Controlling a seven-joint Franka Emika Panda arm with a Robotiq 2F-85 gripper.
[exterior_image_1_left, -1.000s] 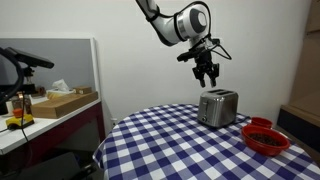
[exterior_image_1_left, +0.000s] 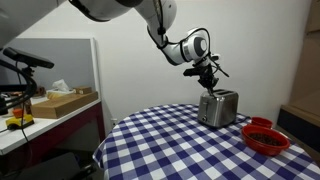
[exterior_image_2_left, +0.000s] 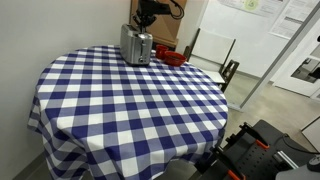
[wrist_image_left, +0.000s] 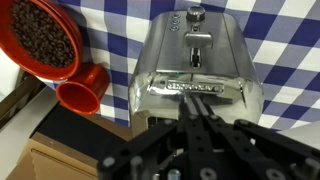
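Observation:
A silver toaster (exterior_image_1_left: 217, 108) stands upright on the checkered table, towards its far side. From above, the wrist view shows the toaster's (wrist_image_left: 200, 80) shiny metal body with a lever on its front. My gripper (exterior_image_1_left: 210, 90) points down at the top of the toaster, with its fingertips at or just over it; contact cannot be made out. It is shut, and nothing shows between its fingers in the wrist view, where the gripper covers part of the toaster's top.
Beside the toaster are a red bowl (exterior_image_1_left: 264, 140) of dark beans and a red mug (wrist_image_left: 84, 89). A brown box (wrist_image_left: 60, 150) lies close by. Most of the checkered tablecloth (exterior_image_2_left: 130, 105) is bare.
My gripper has come down closer to the toaster's top, and the arm has reached a little lower. The toaster and bowl have stayed in place.

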